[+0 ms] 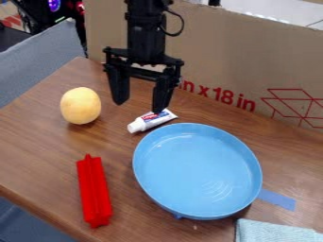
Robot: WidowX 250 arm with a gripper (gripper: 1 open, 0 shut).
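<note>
The black gripper (142, 92) hangs open above the wooden table, its fingers either side of empty space, just over a white toothpaste tube (151, 120). A yellow round object (79, 106) sits to its left. In front right lies a blue plate (197, 170); at the front left is a long red object (93, 190).
A cardboard box (240, 57) stands along the back. A light cloth (278, 233) lies at the front right corner, and a piece of blue tape (280, 200) is beside the plate. Bare wood shows at the left front.
</note>
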